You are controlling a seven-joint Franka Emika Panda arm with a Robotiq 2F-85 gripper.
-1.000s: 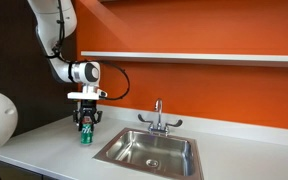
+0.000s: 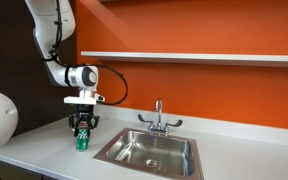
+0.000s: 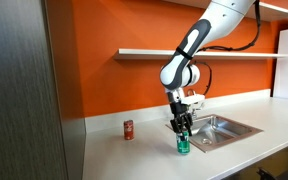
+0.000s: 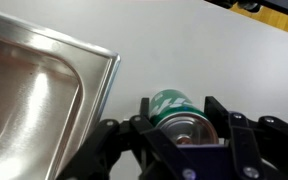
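A green can (image 2: 82, 140) stands upright on the white counter, a little left of the sink. My gripper (image 2: 83, 122) points down over it, its fingers closed around the can's upper part. From the other side, exterior view 2 has the same can (image 3: 183, 146) under my gripper (image 3: 181, 129), its bottom at or very close to the counter. In the wrist view the can's top (image 4: 187, 127) fills the space between the dark fingers, which press on it from both sides.
A steel sink (image 2: 106, 153) with a faucet (image 2: 159, 118) lies beside the can. A red can (image 3: 128, 130) stands near the back wall. Above runs a white shelf (image 3: 209, 50). Bare counter (image 3: 134, 165) spreads around the green can.
The gripper and the green can in it have shifted slightly left in exterior view 1, and a touch lower. The sink and faucet stand as before.
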